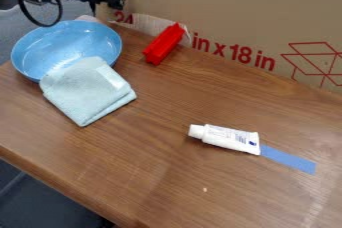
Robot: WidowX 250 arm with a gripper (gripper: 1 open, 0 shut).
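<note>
The dark gripper (110, 0) is at the top left, above the back of a blue bowl (66, 47); its fingers are small and dark, so their spread is hard to make out. A folded light-blue cloth (88, 90) lies at the front of the bowl. A red object (163, 43) lies to the right of the bowl near the cardboard. A white tube (225, 138) lies on the wooden table at the right, beside a strip of blue tape (287, 160).
A cardboard panel (247, 12) with printed red text stands along the back of the table (160, 172). The middle and front of the table are clear. The table's edge runs along the lower left, with a dark area beyond.
</note>
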